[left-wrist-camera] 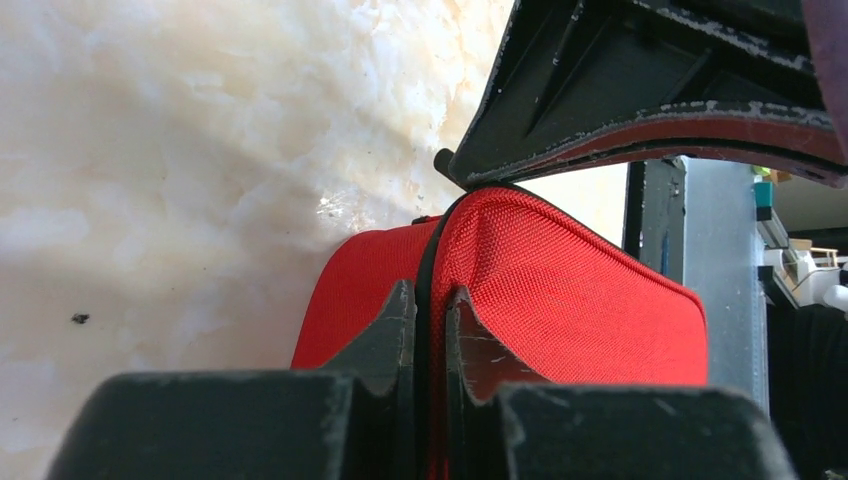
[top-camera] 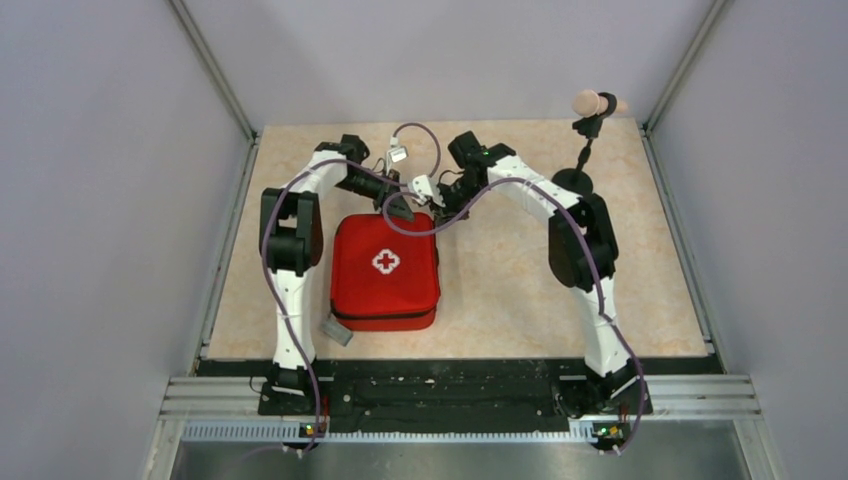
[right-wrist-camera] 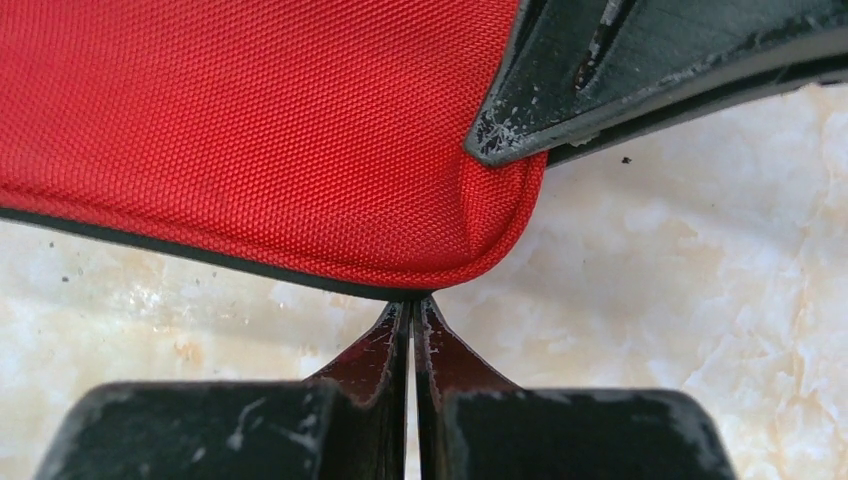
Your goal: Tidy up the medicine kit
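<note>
The red medicine kit (top-camera: 384,268) with its white cross lies closed-looking on the table in the top view. My left gripper is shut on the kit's far edge, with red fabric and black trim (left-wrist-camera: 425,270) pinched between its fingers. In the right wrist view, the left gripper's finger (right-wrist-camera: 520,135) presses the red fabric near the rounded corner. Shut as well, my right gripper has its tips at the black trim under that corner. Whether a zipper pull sits between them is hidden.
A small grey object (top-camera: 337,330) lies by the kit's near left corner. To the right stands a black stand (top-camera: 573,181) with a beige round top. Table to the right of the kit is otherwise bare. Both grippers are close together at the far edge.
</note>
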